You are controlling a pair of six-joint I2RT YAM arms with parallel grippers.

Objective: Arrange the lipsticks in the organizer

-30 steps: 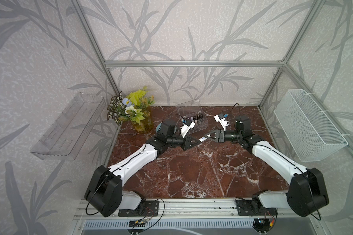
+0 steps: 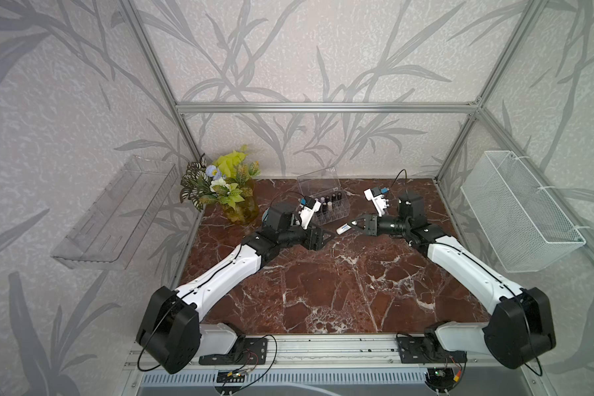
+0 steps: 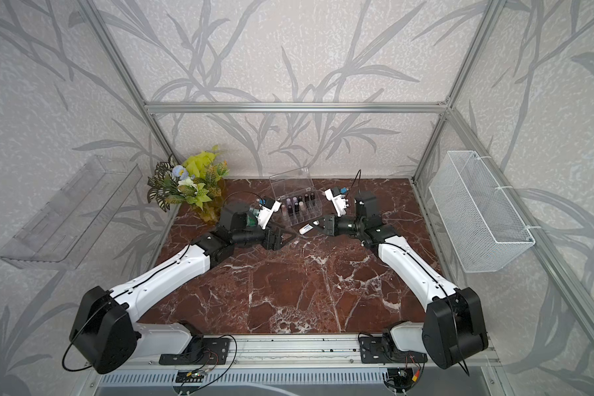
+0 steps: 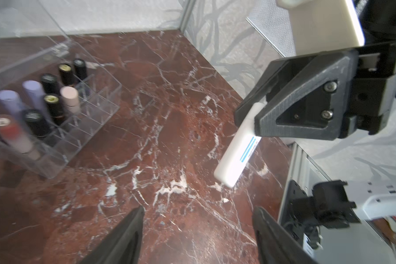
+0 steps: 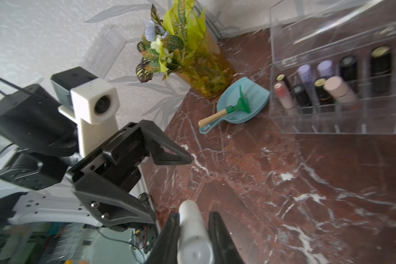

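A white tube-shaped lipstick (image 4: 237, 154) is held in mid-air above the middle of the table by my right gripper (image 3: 318, 225), which is shut on its upper end. My left gripper (image 2: 323, 237) faces it from the left, apart from the tube, its fingers parted with nothing between them. Behind both grippers, the clear organizer (image 5: 338, 127) with its lid raised holds several upright lipsticks and tubes, black, lilac, pale pink and red-pink (image 5: 286, 99); empty compartments show along its front.
A blue dustpan with a small green wooden-handled tool (image 5: 242, 104) lies left of the organizer, beside a yellow vase of flowers (image 2: 241, 208). Mesh and clear baskets hang on the side walls. The front of the marble table (image 2: 323, 290) is clear.
My left gripper has opened and let go of the white tube, drawing back slightly left. My right gripper has risen a little with the tube.
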